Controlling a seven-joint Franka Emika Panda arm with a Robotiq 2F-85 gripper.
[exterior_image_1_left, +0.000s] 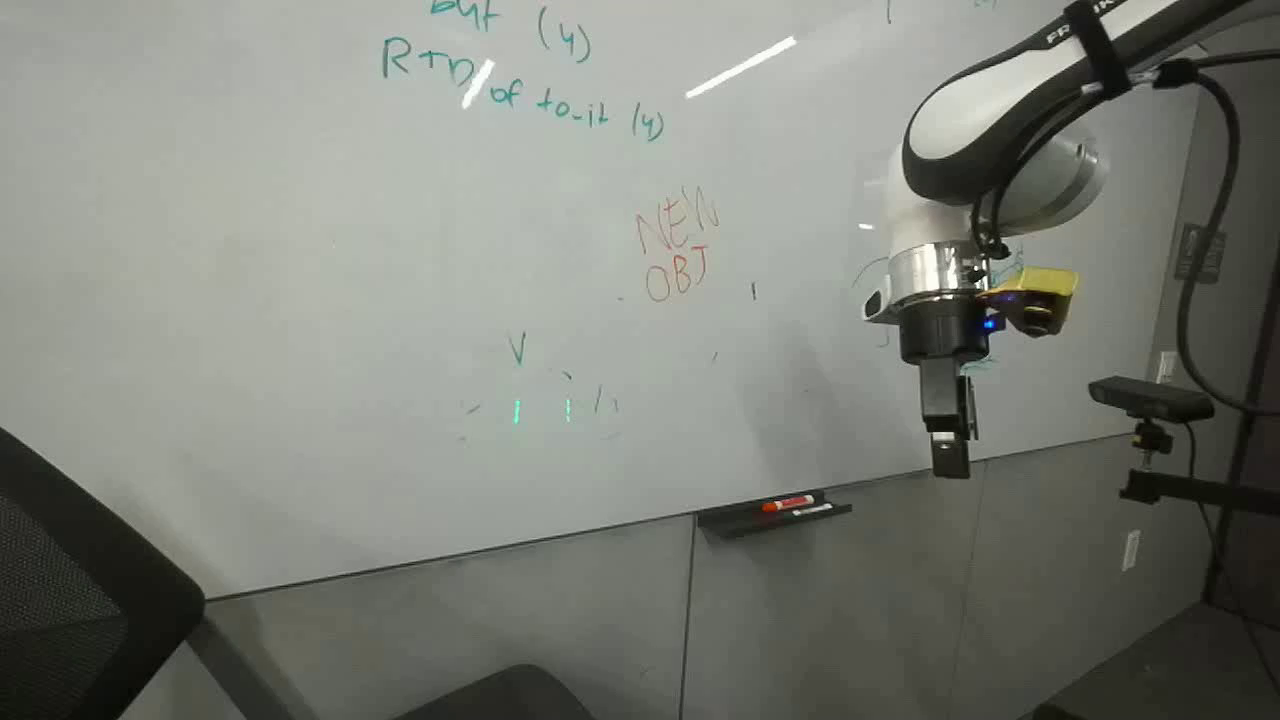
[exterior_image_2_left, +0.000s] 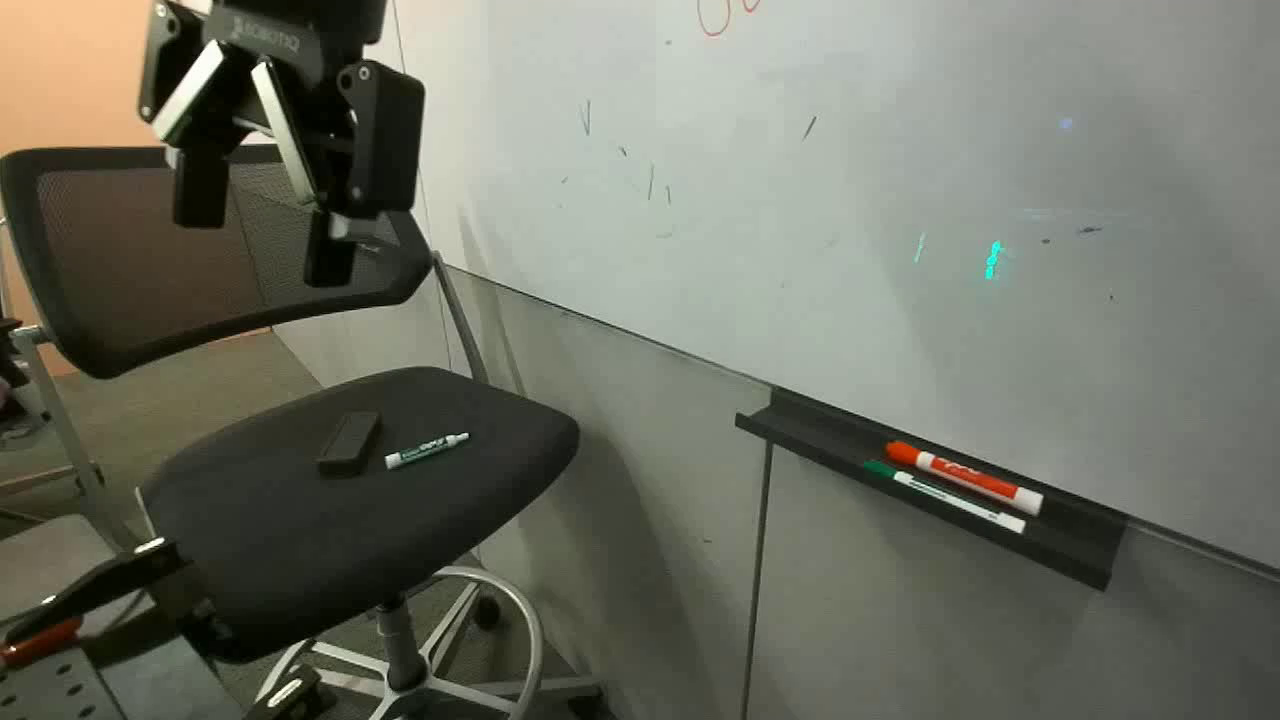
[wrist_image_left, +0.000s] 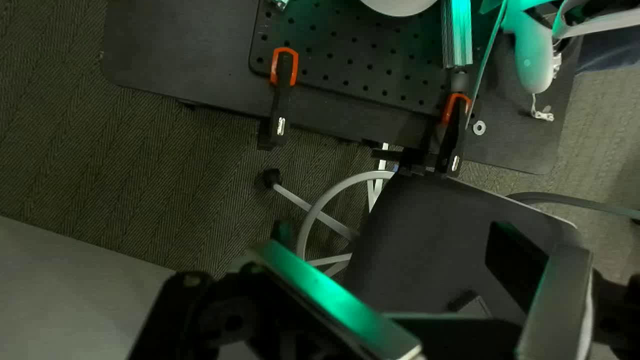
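My gripper (exterior_image_2_left: 264, 228) stands open in exterior view 2, its fingers apart with nothing between them. In exterior view 1 it points downward in front of the whiteboard (exterior_image_1_left: 360, 276), seen edge-on. On the chair seat (exterior_image_2_left: 396, 528) lie a dark eraser (exterior_image_2_left: 349, 443) and a white-and-green marker (exterior_image_2_left: 427, 450), both below the gripper. A black tray (exterior_image_2_left: 816, 442) on the wall holds a red marker (exterior_image_2_left: 966, 475) and a thinner white marker with a green cap (exterior_image_2_left: 948, 497). In the wrist view, the eraser (wrist_image_left: 474, 304) shows partly between the fingers; the chair's marker cannot be made out.
The chair backrest (exterior_image_2_left: 144, 264) rises behind the gripper. Black clamps (wrist_image_left: 280, 102) grip the edge of the robot's table (wrist_image_left: 180, 54). A camera on a stand (exterior_image_1_left: 1149, 398) is right of the arm. Open space lies before the whiteboard.
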